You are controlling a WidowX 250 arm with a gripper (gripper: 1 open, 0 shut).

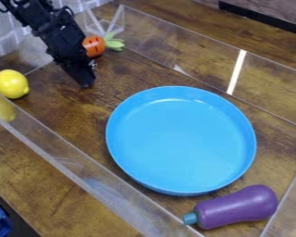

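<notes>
My black gripper (79, 72) is low over the wood at the upper left, its fingers pointing down; whether they are open or shut is unclear. Just right of it, partly behind it, lies an orange carrot toy (93, 43) with pale green leaves. A yellow lemon (10, 84) sits left of the gripper. A large blue plate (180, 139) fills the centre right.
A purple eggplant (239, 206) lies at the bottom right. Clear rails or panels cross the lower left and right side. Bare wood (126, 79) lies between gripper and plate.
</notes>
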